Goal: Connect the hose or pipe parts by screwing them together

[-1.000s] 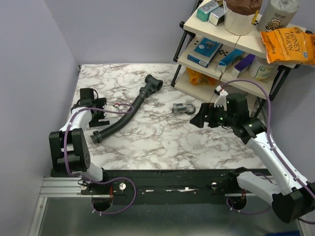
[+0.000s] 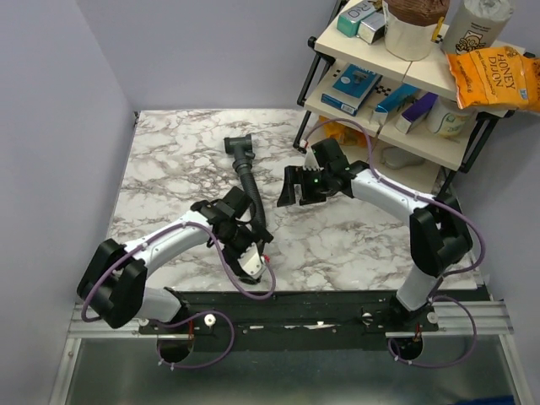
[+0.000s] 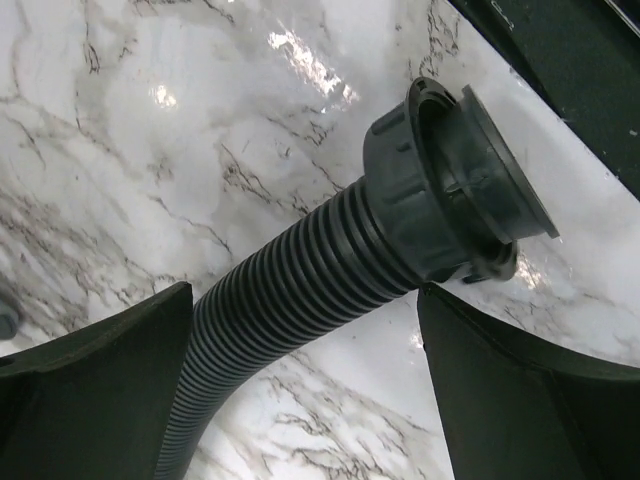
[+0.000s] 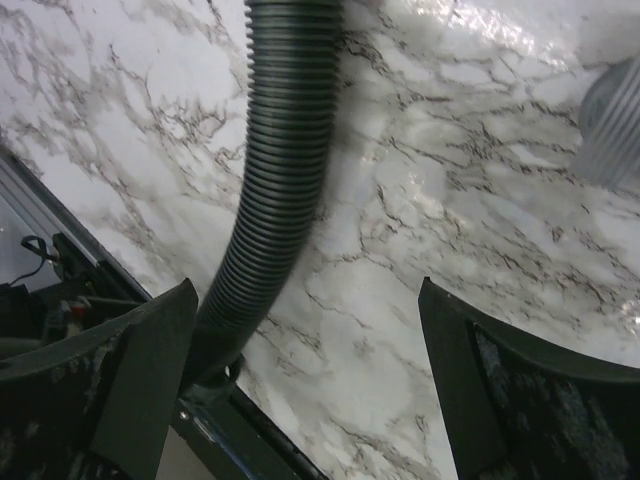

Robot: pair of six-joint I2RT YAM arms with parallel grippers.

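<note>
A black corrugated hose (image 2: 251, 190) runs down the middle of the table, with a T-shaped fitting (image 2: 239, 145) at its far end. In the left wrist view the hose's near end has a threaded collar (image 3: 420, 185), lying between and beyond the fingertips of my left gripper, which is open over it. My right gripper is open above the marble beside the hose (image 4: 285, 130). A clear plastic part (image 4: 615, 125) is at the right edge of the right wrist view; the right arm hides it from above.
The marble table (image 2: 169, 152) is clear at the left and front right. A shelf rack (image 2: 409, 143) with boxes and bags stands at the back right. A dark rail (image 2: 329, 304) runs along the front edge.
My left gripper has moved right and toward the front; the hose's near end has swung right with it. My right arm has moved left and toward the back, toward the hose.
</note>
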